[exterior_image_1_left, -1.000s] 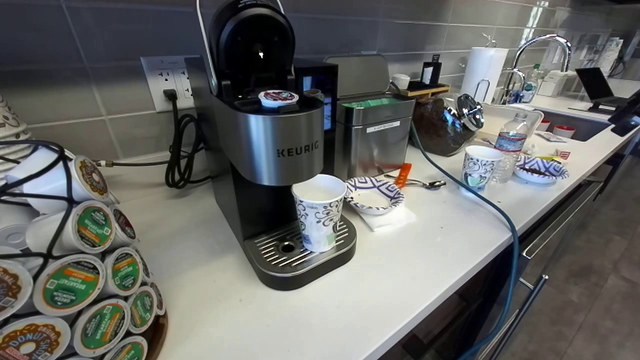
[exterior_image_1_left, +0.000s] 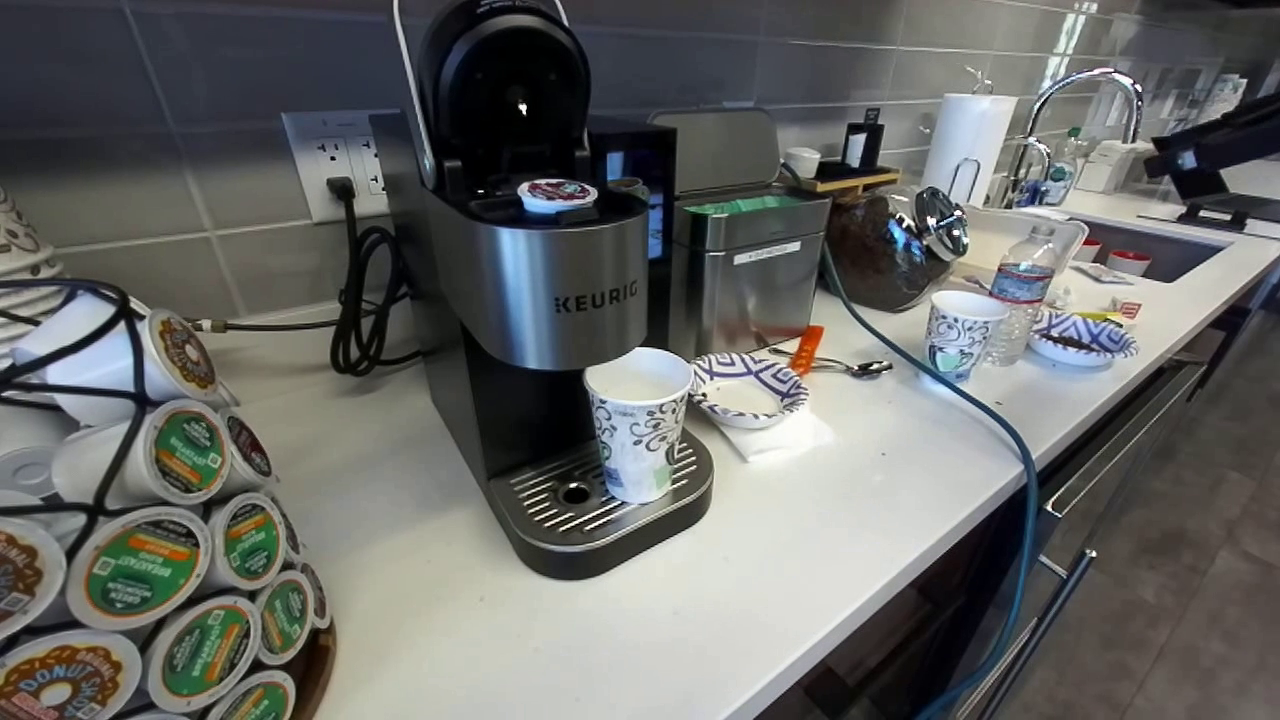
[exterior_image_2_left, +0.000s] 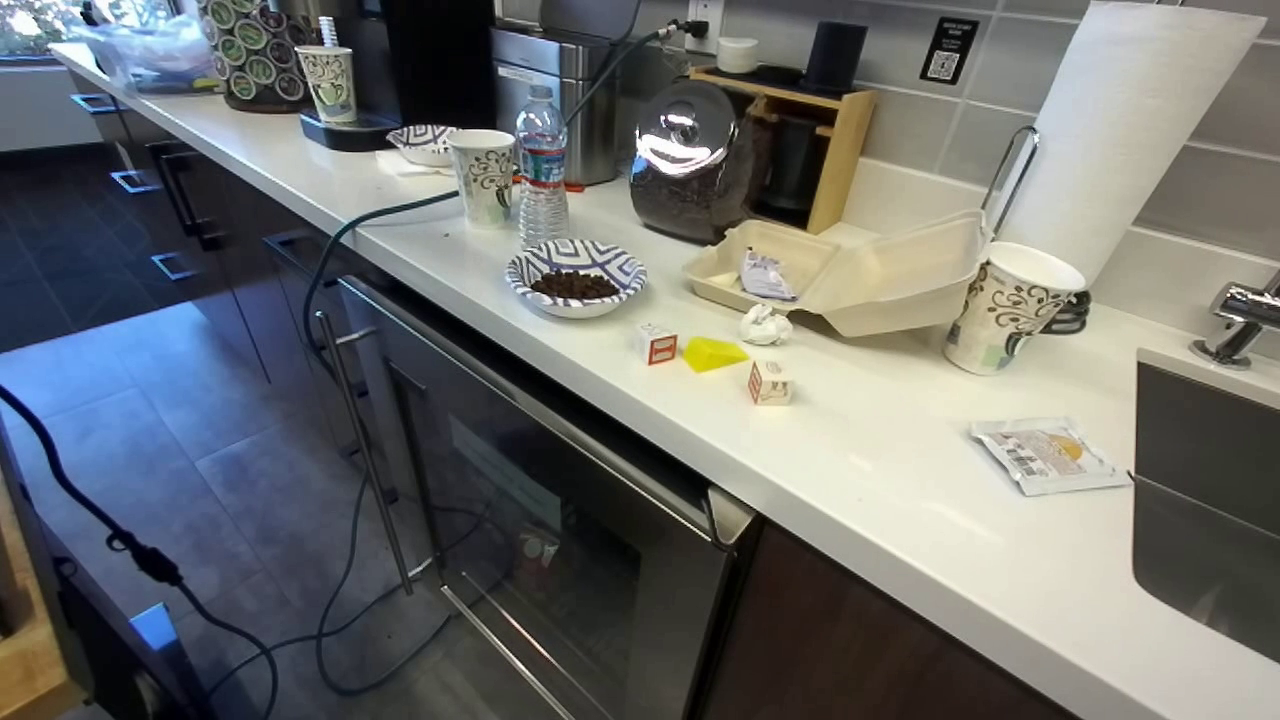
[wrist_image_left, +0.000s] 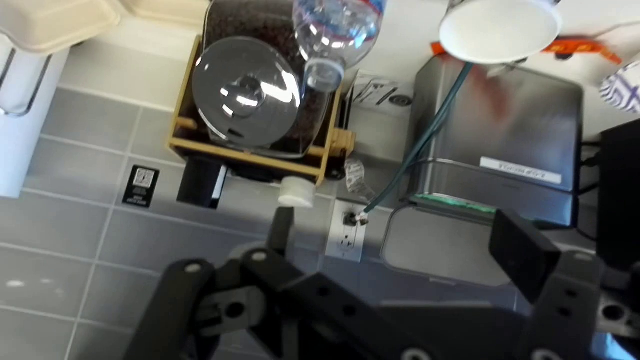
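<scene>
In the wrist view my gripper is open, its two dark fingers wide apart with nothing between them. The view beyond them takes in the tiled wall, an outlet and the steel bin (wrist_image_left: 498, 132). A coffee machine (exterior_image_1_left: 546, 276) stands with its lid raised, and a pod (exterior_image_1_left: 557, 196) rests at its top opening. On its drip tray is a patterned paper cup (exterior_image_1_left: 639, 426). Farther along the counter, a second paper cup (exterior_image_2_left: 486, 180) stands beside a water bottle (exterior_image_2_left: 542, 174). A patterned bowl (exterior_image_2_left: 576, 278) holds small brown pieces.
A teal cable (exterior_image_1_left: 978, 408) crosses the counter and hangs over its front edge. The coffee-bean jar (exterior_image_2_left: 684, 156), open takeout box (exterior_image_2_left: 900, 282) and paper towel roll (exterior_image_2_left: 1122, 132) line the back. Left of the machine is a pod rack (exterior_image_1_left: 132, 516). Counter space before the machine is clear.
A dark part of the arm has come higher and farther left into the right edge of exterior view 1, now covering the laptop there. The counter objects look unmoved.
</scene>
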